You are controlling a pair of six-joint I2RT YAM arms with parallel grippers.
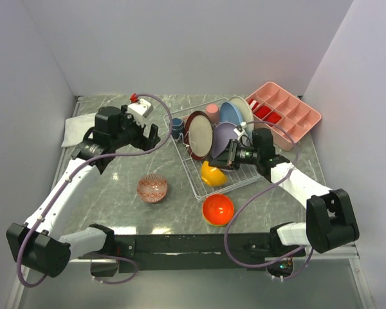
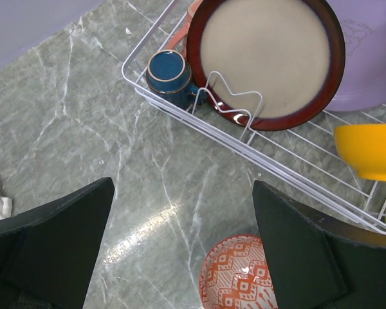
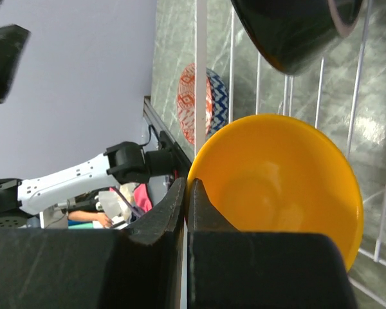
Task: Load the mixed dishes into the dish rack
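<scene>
The wire rack [image 1: 199, 183] holds upright plates, including a brown-rimmed plate [image 1: 199, 136], a purple plate [image 2: 367, 58], plus mugs such as a blue one [image 2: 170, 77]. A yellow bowl [image 1: 213, 175] sits tilted in its front, under my right gripper [image 1: 228, 161], whose shut fingertips are at the bowl's rim [image 3: 276, 174]; whether it grips that rim is unclear. My left gripper [image 1: 148, 136] stands open above the counter left of the rack, empty. An orange bowl [image 1: 217, 209] and a patterned bowl [image 1: 152, 187] lie outside the rack.
A pink compartment tray [image 1: 296, 109] with red items stands at back right. A white cloth [image 1: 77, 132] lies at far left. The counter left of the rack is mostly clear.
</scene>
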